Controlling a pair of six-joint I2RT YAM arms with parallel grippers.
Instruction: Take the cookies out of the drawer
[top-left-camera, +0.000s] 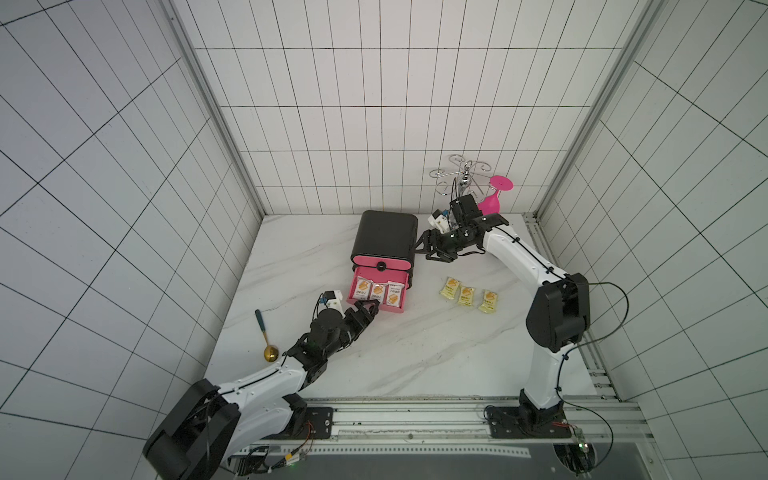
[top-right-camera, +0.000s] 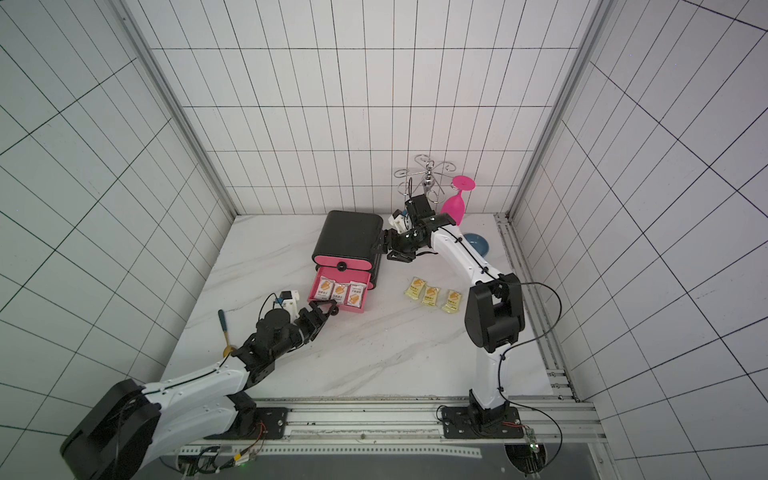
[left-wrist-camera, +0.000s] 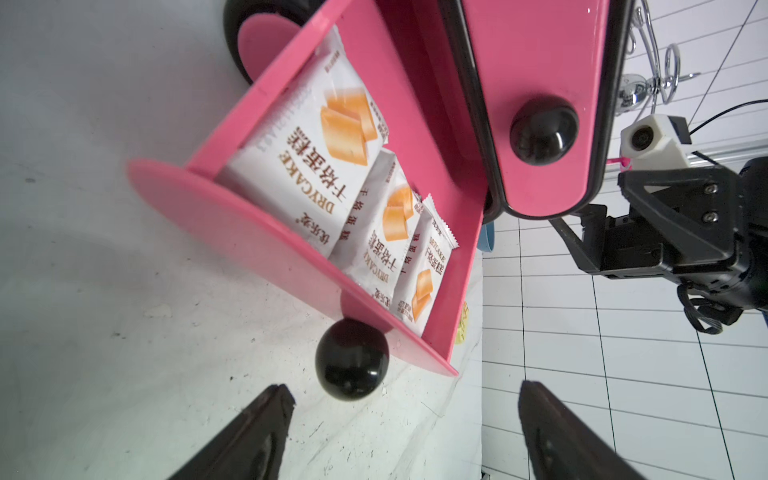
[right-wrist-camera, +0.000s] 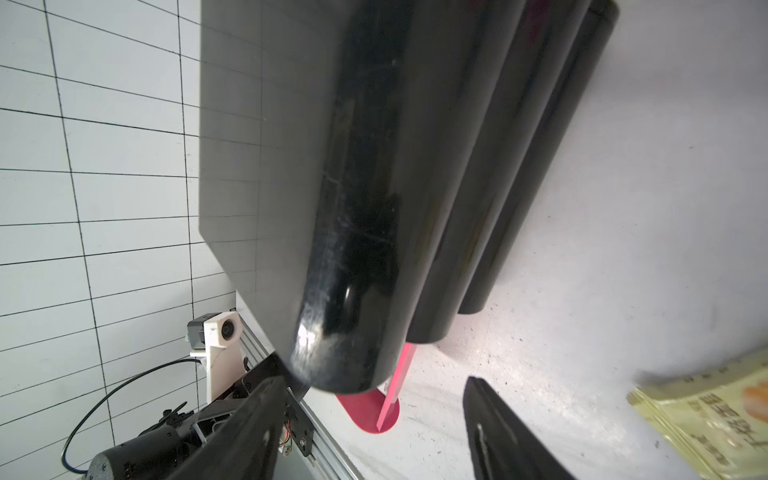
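The middle pink drawer (left-wrist-camera: 320, 276) of the black cabinet (top-left-camera: 388, 233) is pulled out. Three white cookie packets lie side by side inside: the left one (left-wrist-camera: 316, 152), the middle one (left-wrist-camera: 382, 232) and the right one (left-wrist-camera: 424, 272). Just in front of the drawer's black knob (left-wrist-camera: 352, 358) is my left gripper, its fingers apart on either side of the view and nothing held. My right gripper stands open beside the cabinet's right side, apart from the packets, with nothing between its fingers.
Three yellow packets (top-left-camera: 466, 296) lie on the table to the cabinet's right. A ladle (top-left-camera: 265, 336) rests at the left. A metal rack (top-right-camera: 426, 176), a pink goblet (top-right-camera: 456, 200) and a blue bowl (top-right-camera: 477, 243) stand at the back right. The front middle is clear.
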